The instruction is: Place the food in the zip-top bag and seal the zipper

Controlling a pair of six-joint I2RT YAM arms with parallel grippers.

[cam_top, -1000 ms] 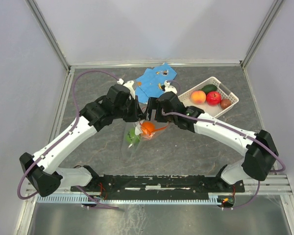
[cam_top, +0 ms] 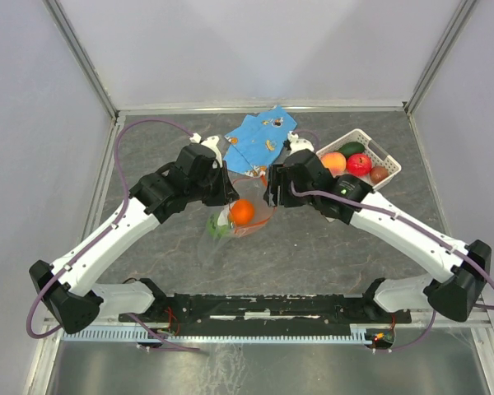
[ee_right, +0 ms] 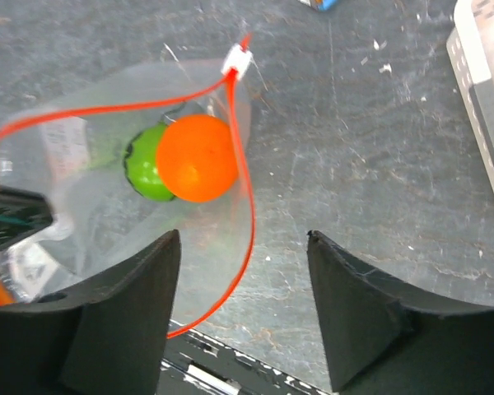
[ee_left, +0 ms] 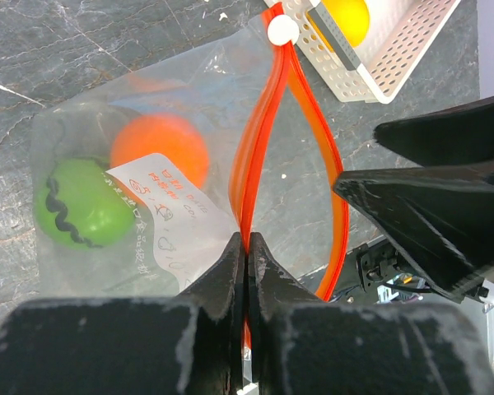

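The clear zip bag has an orange-red zipper edge, its mouth spread wide with a white slider at one end. Inside it lie an orange fruit, a green fruit and a printed white paper. My left gripper is shut on one side of the zipper edge. On the opposite side, my right gripper stands part open; the other edge of the bag mouth runs close beside its left finger, and nothing shows gripped between its fingers.
At the back right a white basket holds several fruits, including a red one and a peach-coloured one. Blue patterned bags lie behind the grippers. The front table surface is clear.
My right gripper has moved up and to the right, away from the left one, its fingers still apart. The bag mouth is spread wider. The left arm shifted slightly left.
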